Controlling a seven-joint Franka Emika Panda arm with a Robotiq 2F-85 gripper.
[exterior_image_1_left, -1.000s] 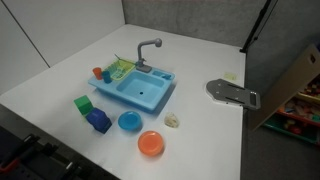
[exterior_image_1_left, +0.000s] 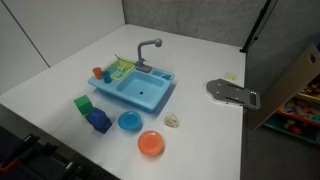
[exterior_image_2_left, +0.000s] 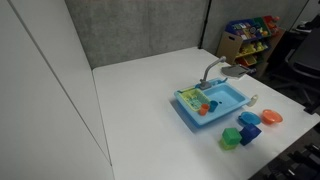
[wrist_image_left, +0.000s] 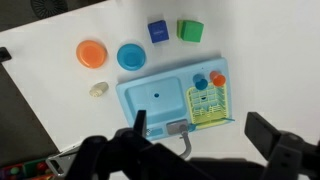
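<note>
In the wrist view my gripper looks down on the table with its two dark fingers wide apart and nothing held between them. Below it lies a light-blue toy sink (wrist_image_left: 158, 97) with a grey faucet (exterior_image_1_left: 150, 44) and a yellow-green rack (wrist_image_left: 208, 104). A blue cup (wrist_image_left: 199, 80) and an orange cup (wrist_image_left: 218, 80) stand at the rack. Outside the basin are a blue plate (wrist_image_left: 131, 57), an orange plate (wrist_image_left: 91, 53), a dark blue block (wrist_image_left: 158, 31), a green block (wrist_image_left: 190, 30) and a small pale object (wrist_image_left: 99, 89).
A grey flat metal piece (exterior_image_1_left: 232, 94) lies toward the right side of the white table (exterior_image_1_left: 205, 140). Beyond the table is a wooden shelf (exterior_image_2_left: 247, 43) with colourful bins. Much of the tabletop left of the sink is clear.
</note>
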